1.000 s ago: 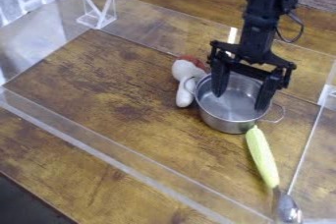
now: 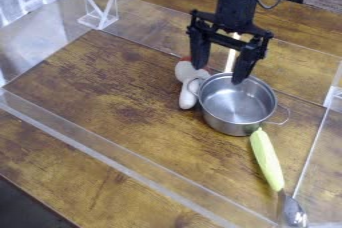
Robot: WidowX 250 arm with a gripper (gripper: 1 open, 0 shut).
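My black gripper point(image 2: 219, 60) hangs open above the back left of a steel pot point(image 2: 238, 112). Left of the pot lie a white mushroom-like object point(image 2: 189, 89) and a red item behind it, partly hidden. A metal utensil with a pale yellow-green handle point(image 2: 267, 160) lies to the pot's front right. A light stick-like item point(image 2: 234, 40) is partly visible behind the gripper.
A clear triangular bracket point(image 2: 99, 10) stands at the back left. The wooden table point(image 2: 94, 102) is clear across the left and front. Transparent panels border the work area.
The gripper has moved up and to the left, from over the middle of the pot to above its back left. The objects on the table look unmoved.
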